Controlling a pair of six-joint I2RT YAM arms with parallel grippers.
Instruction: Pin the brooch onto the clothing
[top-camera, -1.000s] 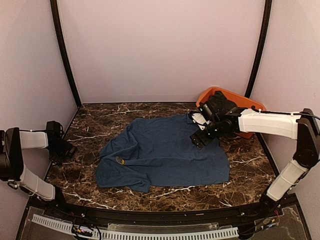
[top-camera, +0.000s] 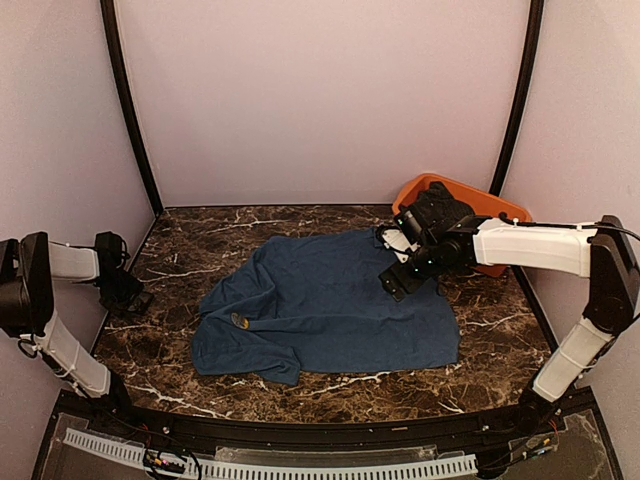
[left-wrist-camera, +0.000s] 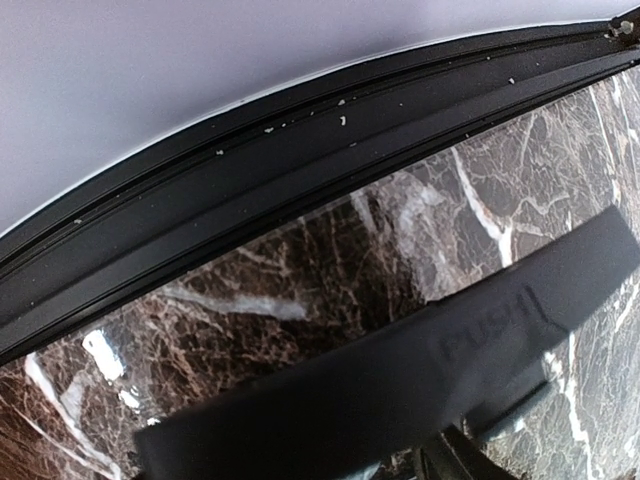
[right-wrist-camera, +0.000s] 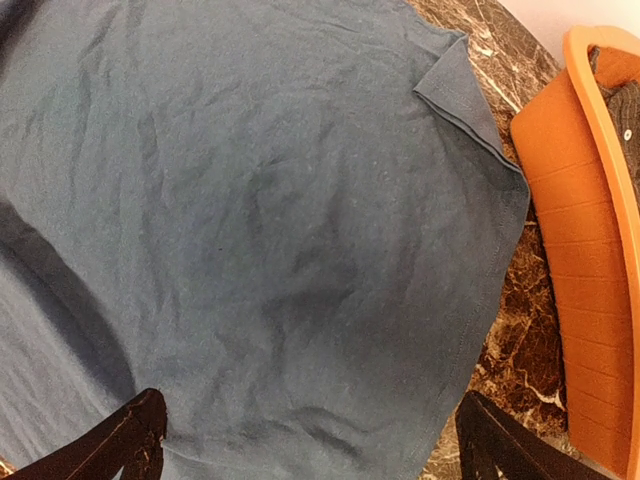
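The blue clothing (top-camera: 330, 300) lies spread on the marble table, bunched on its left side. On that left part lies the small dark and yellow brooch (top-camera: 240, 321); whether its pin goes through the cloth cannot be seen. My left gripper (top-camera: 142, 303) is low over the table at the far left, well apart from the clothing. In the left wrist view a blurred black bar lettered PUSH (left-wrist-camera: 480, 330) covers the gripper's fingers, so whether they are open or shut is hidden. Over the clothing's right part, my right gripper stands open, its fingers (right-wrist-camera: 110, 440) wide apart with only cloth below.
An orange bin (top-camera: 465, 190) with dark cloth inside stands at the back right, close beside the right arm. A black frame strip (left-wrist-camera: 300, 150) runs along the left wall near the left gripper. Bare marble (top-camera: 190, 245) lies between the left gripper and the clothing.
Compared with about a second ago, the left arm has shifted slightly, its forearm a little farther right and back. The right arm, clothing and brooch have stayed put.
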